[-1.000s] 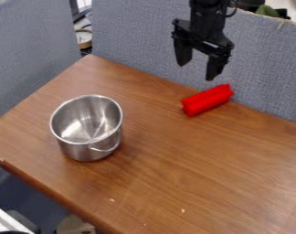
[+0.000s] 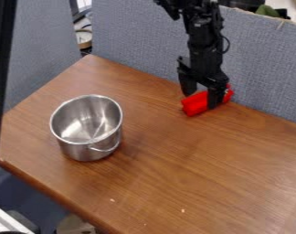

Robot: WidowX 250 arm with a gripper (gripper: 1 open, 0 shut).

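Observation:
A red cylindrical object (image 2: 195, 105) lies on the wooden table at the back, right of centre. My black gripper (image 2: 202, 86) has come down over it, open, with its fingers around or just above the red object; whether they touch it I cannot tell. A steel pot (image 2: 86, 128) with a handle stands on the left of the table.
Grey padded panels (image 2: 267, 73) border the table at the back and left. The front and right of the table (image 2: 212, 174) are bare. Some clutter lies off the table at the lower left.
My gripper has moved down from above onto the red object, which now sits partly hidden behind it. The pot has not moved.

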